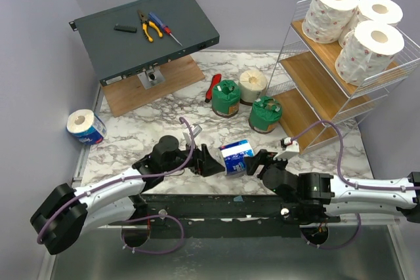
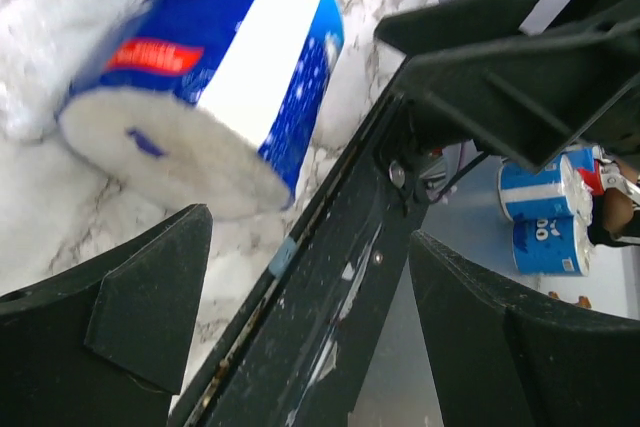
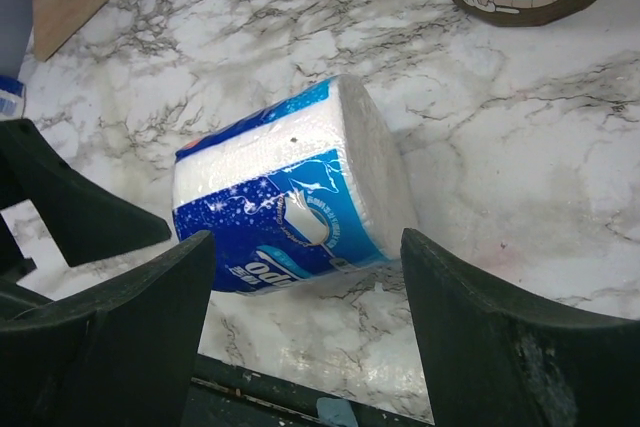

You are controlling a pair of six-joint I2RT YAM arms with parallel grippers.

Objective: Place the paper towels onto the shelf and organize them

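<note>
A blue-and-white wrapped paper towel roll [image 1: 236, 155] lies on its side on the marble counter, between my two grippers. From its left my left gripper [image 1: 216, 162] comes close to one end, fingers apart and nothing between them. My right gripper [image 1: 253, 164] is at the other end, also open. In the right wrist view the roll [image 3: 290, 187] shows beyond the spread fingers [image 3: 150, 332]; touching cannot be told. The wire shelf [image 1: 321, 82] at the right carries three patterned rolls [image 1: 369, 54] on top; its lower boards look bare.
Two green-wrapped rolls [image 1: 226, 98] and a cream one [image 1: 252, 86] stand near the shelf, with a red object [image 1: 212, 88] beside them. Another blue-white roll [image 1: 86, 126] sits far left. A dark raised panel [image 1: 144, 31] holds tools. Left-centre counter is clear.
</note>
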